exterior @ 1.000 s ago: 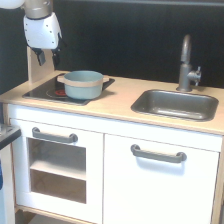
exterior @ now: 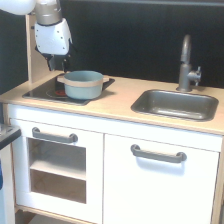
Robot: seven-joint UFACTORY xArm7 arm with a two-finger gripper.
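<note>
A grey-blue pot (exterior: 84, 88) sits upright on the dark hob (exterior: 45, 92) at the left of the countertop, its near side facing the camera. Just above and to the left of the pot's rim is my gripper (exterior: 62, 57), pointing down from the white arm. A gap shows between its dark fingers and the pot. The fingers are too small and dark against the wall to tell whether they are open or shut.
A steel sink (exterior: 150, 105) with a grey tap (exterior: 186, 65) is set in the right of the wooden countertop (exterior: 118, 98). Below are white cabinet fronts with grey handles (exterior: 158, 154). Clear counter lies between pot and sink.
My gripper has moved to the right, nearer to the pot. The pot stands in the same place.
</note>
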